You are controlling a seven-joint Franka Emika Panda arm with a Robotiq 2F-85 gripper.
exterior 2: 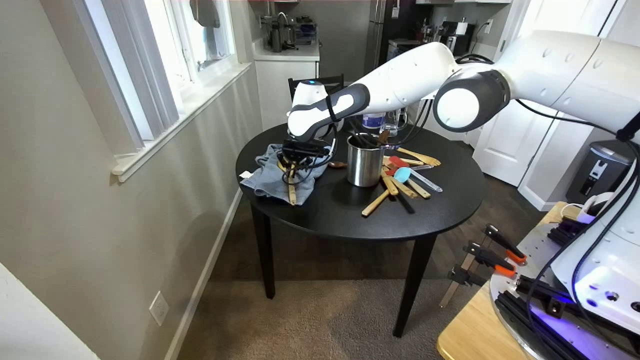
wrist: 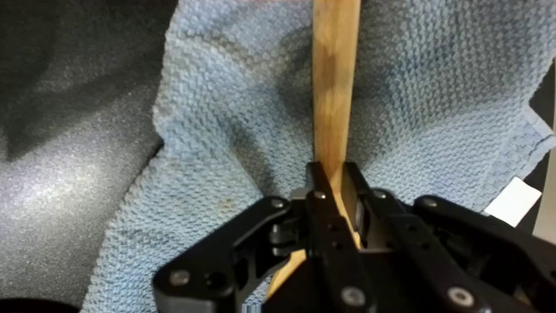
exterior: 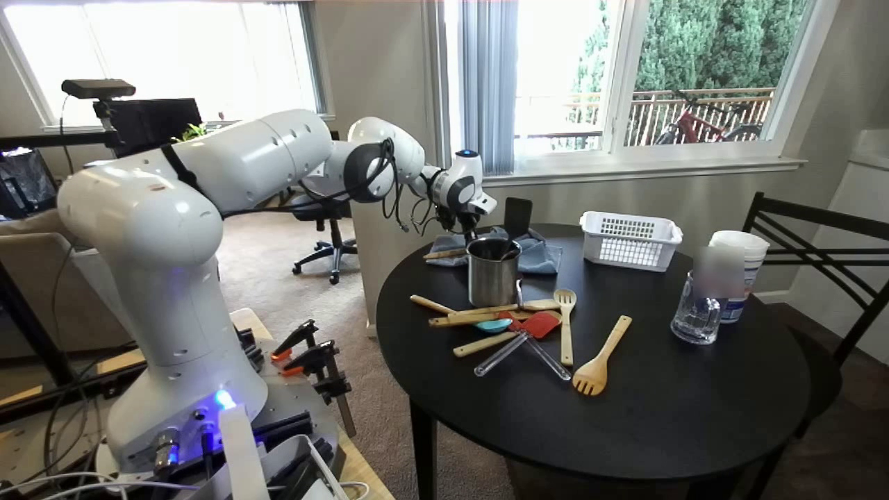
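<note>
A wooden utensil handle (wrist: 333, 78) lies on the rumpled blue towel (wrist: 224, 130), running upward in the wrist view. My gripper is down over it, with one black finger on each side of the wood. The fingers are partly apart; whether both fingers press on the handle cannot be told. In the second exterior view, the handle's end (exterior 2: 292, 193) sticks out past the gripper (exterior 2: 291, 170) toward the table's near edge. The steel pot (exterior: 492, 279), with dark utensils inside, stands beside the towel and partly covers the gripper in the first exterior view.
Several wooden, red and teal utensils (exterior: 567, 321) lie in front of the pot. A white basket (exterior: 630, 240) stands at the back, and a glass mug (exterior: 696, 312) at the right beside a partly blurred white canister (exterior: 733, 307). The black table's (exterior: 667, 417) front right is clear.
</note>
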